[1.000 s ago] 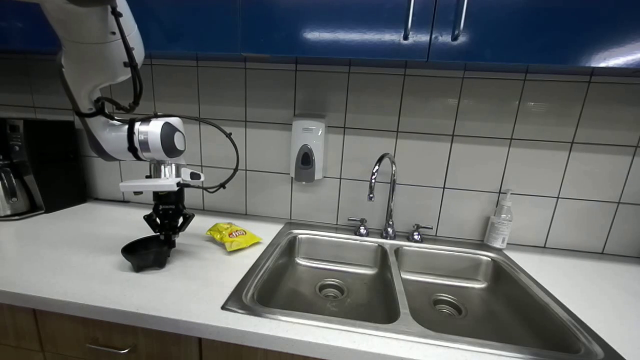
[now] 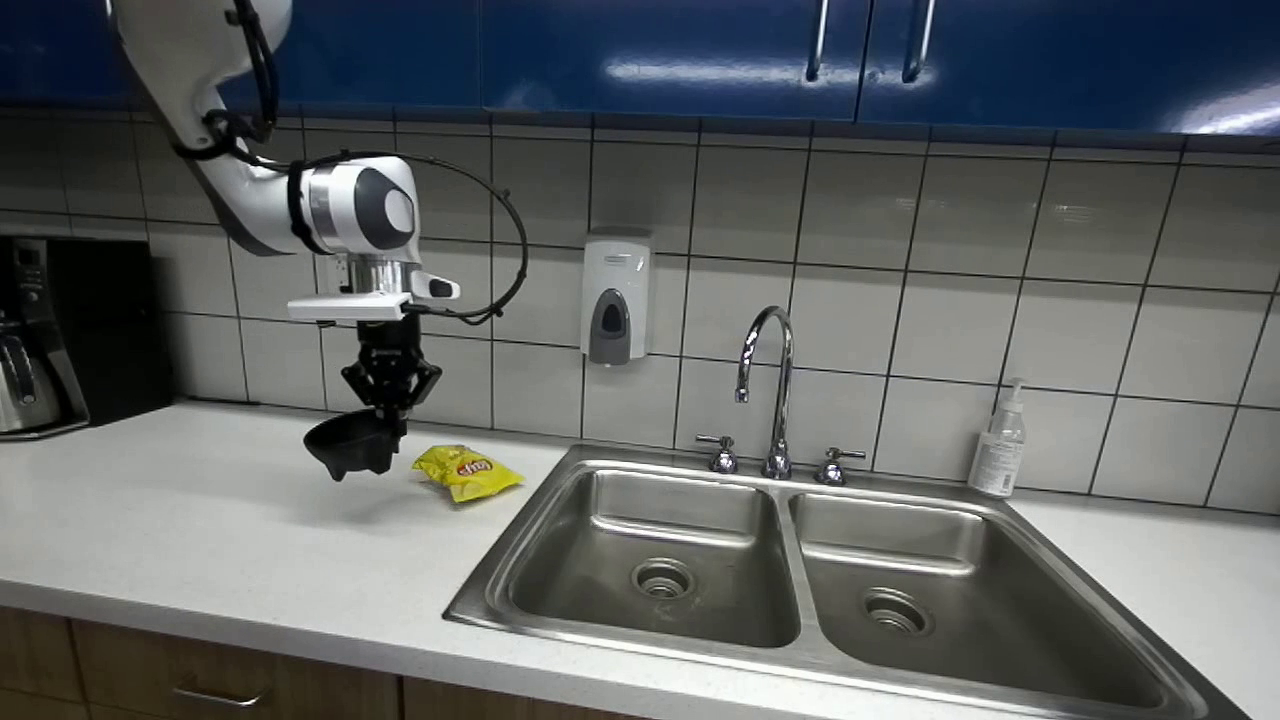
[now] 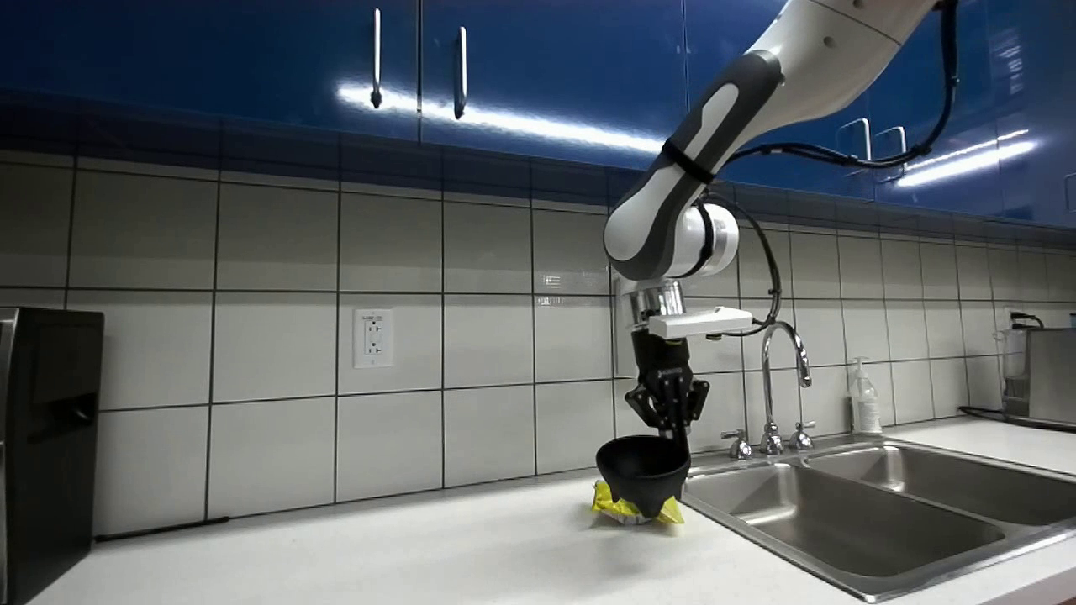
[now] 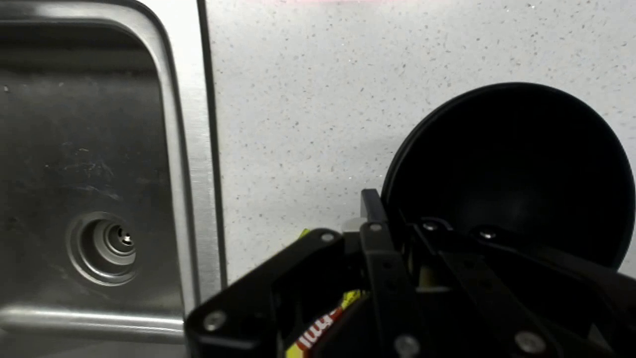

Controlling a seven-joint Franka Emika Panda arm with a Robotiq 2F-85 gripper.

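A black bowl hangs above the counter, its rim pinched by my gripper, which is shut on it. In the wrist view the bowl lies to the right of the fingers, and its inside looks dark and empty. Just right of the gripper in exterior view 1, a yellow chip bag lies on the counter. From exterior view 2 the bowl partly covers the bag. Only slivers of the bag show beneath the gripper in the wrist view.
A steel double sink with a tall faucet is set into the counter to the right. At the far left stands a black coffee maker. The counter is bare between it and the bowl. Blue cabinets hang above.
Gripper and bowl have risen and shifted right, closer to the chip bag in exterior view 1. The bag has stayed put.
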